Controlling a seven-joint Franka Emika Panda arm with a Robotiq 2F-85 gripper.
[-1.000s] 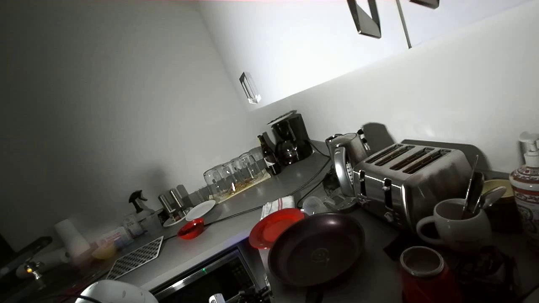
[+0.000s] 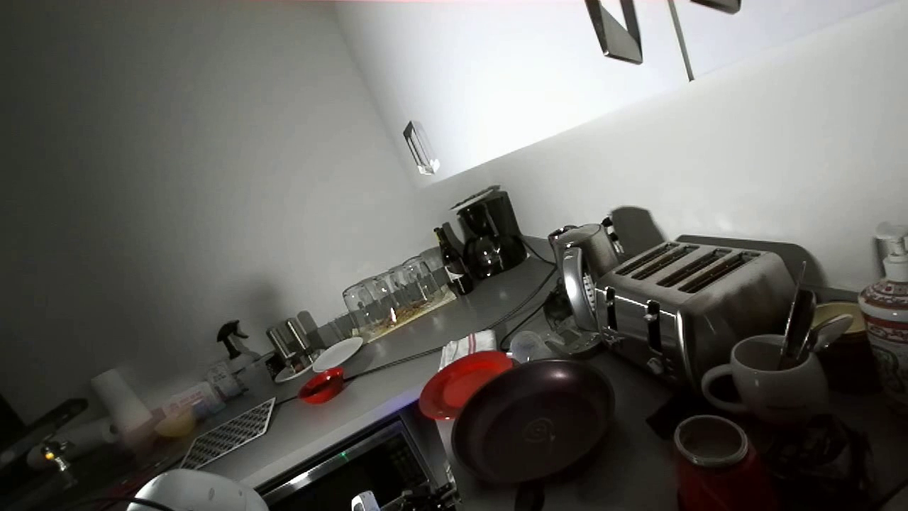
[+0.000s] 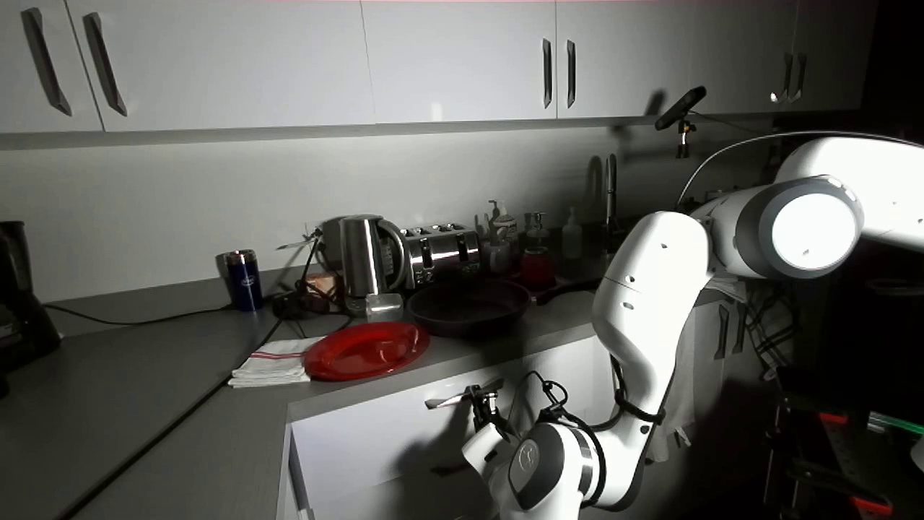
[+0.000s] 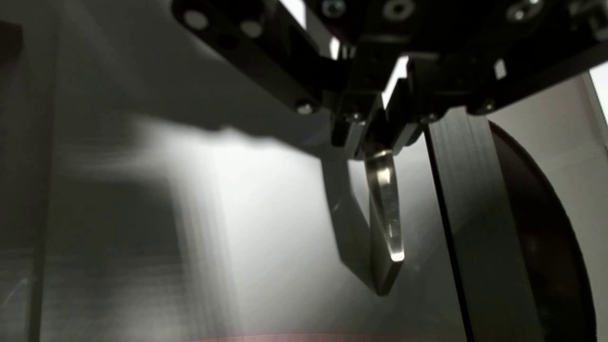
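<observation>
In the wrist view my gripper is shut on a drawer's shiny metal handle (image 4: 387, 205), whose narrow tapered end points down the picture. From the second exterior view, the gripper (image 3: 478, 395) hangs in front of the white cabinet front, lower than the countertop edge, with the bright drawer handle (image 3: 445, 401) sticking out to the left. In the first exterior view only a dark part of the gripper shows at the bottom edge.
A dark frying pan (image 3: 468, 308) and a red plate (image 3: 367, 350) sit near the counter's front edge. Behind them are a kettle (image 3: 361, 258) and a toaster (image 3: 444, 251). Bare counter (image 3: 160, 381) lies left of the folded towel (image 3: 275, 362).
The white arm part at the bottom of the first exterior view stands at about the same height now. Things on the counter have stayed where they were.
</observation>
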